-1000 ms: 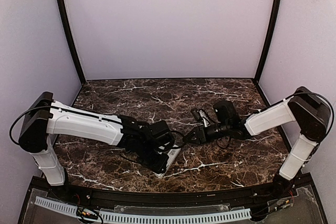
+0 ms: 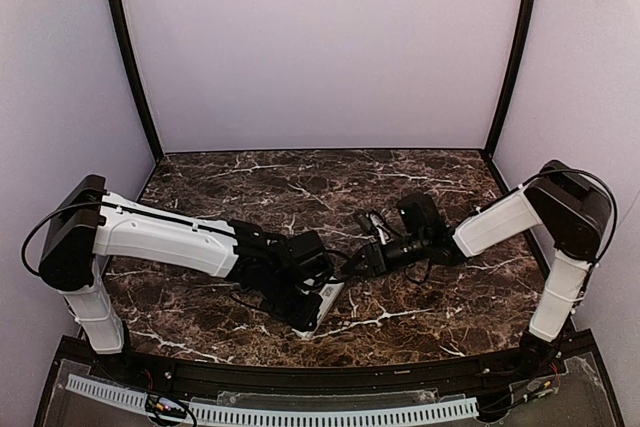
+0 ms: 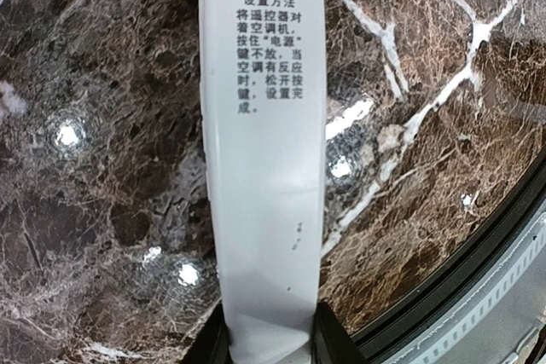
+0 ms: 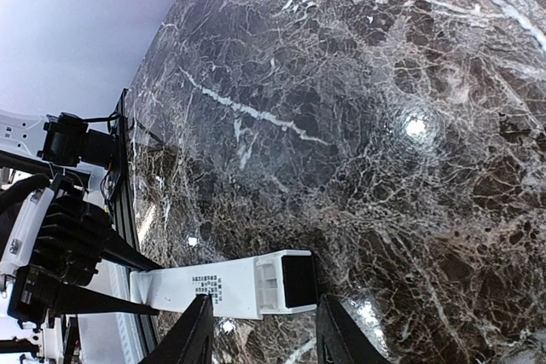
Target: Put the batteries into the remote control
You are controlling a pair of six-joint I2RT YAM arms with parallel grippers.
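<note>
A white remote control (image 2: pixel 325 302) lies back-up on the marble table near its front edge, its printed text showing in the left wrist view (image 3: pixel 263 168). My left gripper is shut on one end of the remote; in the right wrist view it reaches in from the left. At the other end, the right wrist view shows what looks like an open battery compartment (image 4: pixel 286 281). My right gripper stands part open just in front of that end, with nothing visible between its fingers. I cannot make out any batteries.
The dark marble table (image 2: pixel 240 177) is clear behind and to the right of the arms. Its front edge has a black frame (image 2: pixel 300 379) and a metal rail. Pale walls enclose the back and sides.
My right arm has moved slightly to the left, toward the remote. The left arm and the remote look unchanged.
</note>
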